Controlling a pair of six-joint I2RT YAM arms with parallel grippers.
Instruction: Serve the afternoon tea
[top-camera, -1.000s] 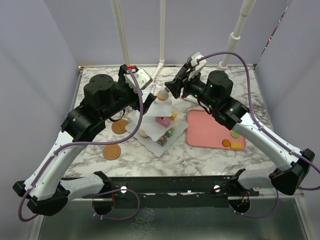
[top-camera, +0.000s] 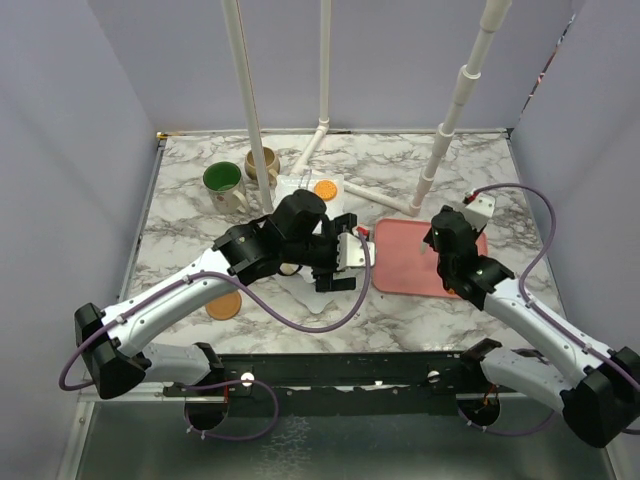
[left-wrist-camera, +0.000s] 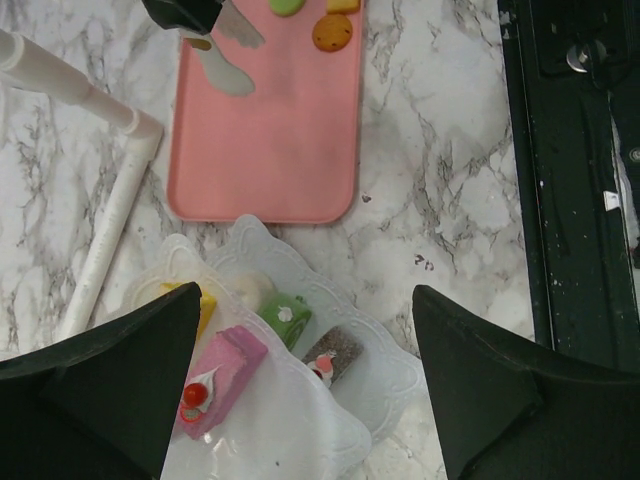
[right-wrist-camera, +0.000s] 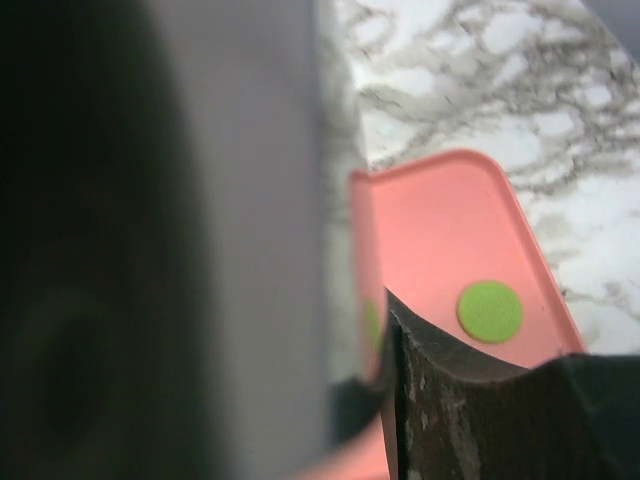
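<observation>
The tiered white stand (left-wrist-camera: 330, 395) carries a pink cake with a red berry (left-wrist-camera: 222, 372), a green cube (left-wrist-camera: 287, 318), a dark cake (left-wrist-camera: 338, 352) and a yellow piece (left-wrist-camera: 205, 302). Over its right side my left gripper (top-camera: 345, 253) stands open; its spread fingers are empty in the left wrist view. My right gripper (top-camera: 452, 225) is above the pink tray (top-camera: 398, 268). A white spoon-shaped piece (left-wrist-camera: 228, 72) shows beneath it; how the two connect is unclear. On the tray lie a green disc (right-wrist-camera: 490, 310), a brown-orange cookie (left-wrist-camera: 332, 32) and a yellow piece (left-wrist-camera: 343, 5).
An orange round cookie (top-camera: 325, 189) rests on the stand's top tier. A green mug (top-camera: 224, 180) and a tan mug (top-camera: 262, 165) stand back left, with a round coaster (top-camera: 223, 304) in front. White pipes (top-camera: 440, 150) rise behind. The tray's left half is clear.
The right gripper has moved right from the stand's top tier to above the pink tray. My left gripper has swung right and toward the front, from the stand's upper left to over its right side.
</observation>
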